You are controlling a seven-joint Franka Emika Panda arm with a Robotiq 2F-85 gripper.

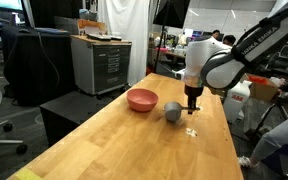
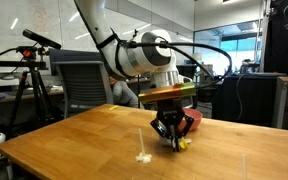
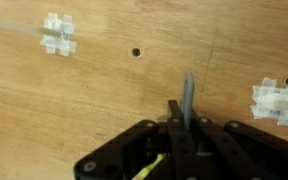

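Observation:
A grey cup is on the wooden table in exterior view 1, its opening not clearly visible, so it looks tilted. Just to its right, low over the table, is my gripper. Between the fingers a slim grey, shiny piece sticks out in the wrist view, and the fingers are shut on it. Whether it belongs to the cup, I cannot tell. In exterior view 2 my gripper largely hides the cup, with a small yellow patch beside it.
A red bowl stands behind and left of the cup. White tape patches lie on the table, another tape patch on the right. The table's near left part is clear.

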